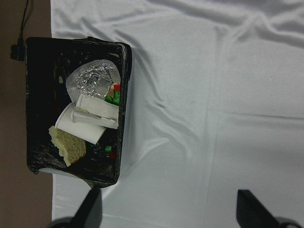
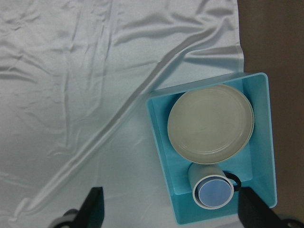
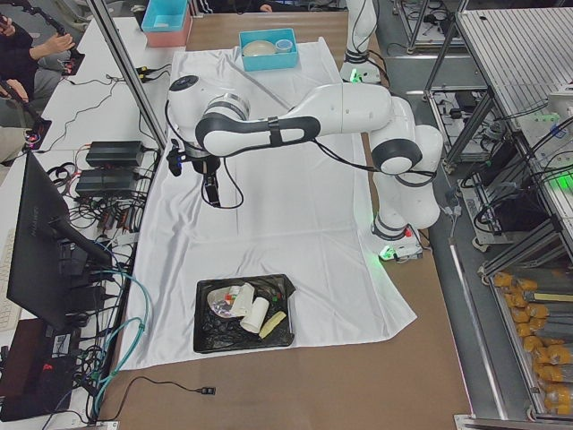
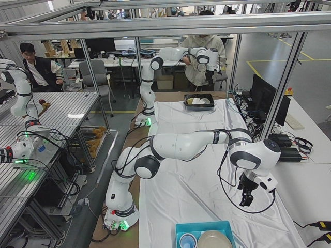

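My left gripper (image 3: 211, 188) stands open, raised above the white cloth. A black-lined tray (image 3: 206, 336) (image 1: 38, 104) holds crumpled foil (image 1: 92, 76), white paper cups (image 1: 80, 126), a yellow sponge-like piece (image 1: 69, 147) and small coloured bits. My right gripper (image 4: 247, 194) is also open, over the cloth near a blue bin (image 3: 269, 63) (image 2: 161, 156). That bin holds stacked beige plates (image 2: 209, 121) and a cup with a blue one inside (image 2: 213, 190).
The cloth (image 1: 213, 118) is clear between tray and bin. A monitor (image 3: 45, 251), cables and electronics line one side; a metal-slatted bench (image 3: 510, 54) stands on the other. Upright frame posts border the work area.
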